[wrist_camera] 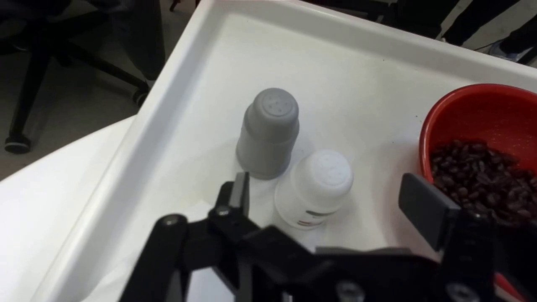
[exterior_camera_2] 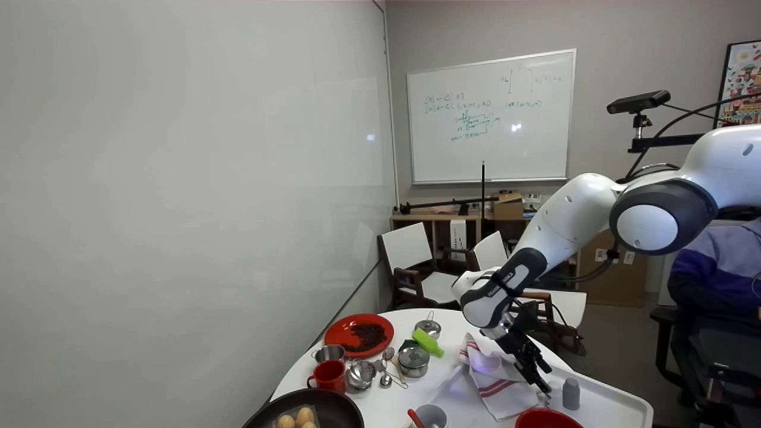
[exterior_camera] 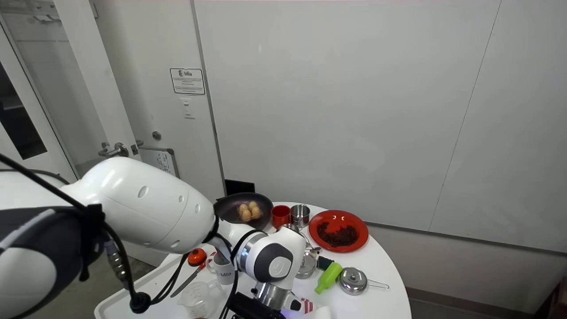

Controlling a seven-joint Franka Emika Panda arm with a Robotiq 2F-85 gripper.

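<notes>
My gripper is open, its two fingers well apart over the white tray (wrist_camera: 362,65). Seen from the wrist, a white shaker (wrist_camera: 313,188) stands upright in line with the gap, nearer the left finger (wrist_camera: 241,193); whether the fingers reach down around it I cannot tell. Just behind and left of it is a grey shaker (wrist_camera: 270,133), upright too. In exterior view 2 the gripper (exterior_camera_2: 543,381) points down beside the grey shaker (exterior_camera_2: 571,393), and the white one is not clearly visible. Exterior view 1 cuts off the fingertips at the bottom edge.
A red bowl of dark beans (wrist_camera: 480,166) sits close by the right finger. A striped towel (exterior_camera_2: 497,389) lies behind the gripper. Farther off are a red plate (exterior_camera_2: 358,335), a green bottle (exterior_camera_2: 428,342) and several pots and cups. The tray's far part is bare.
</notes>
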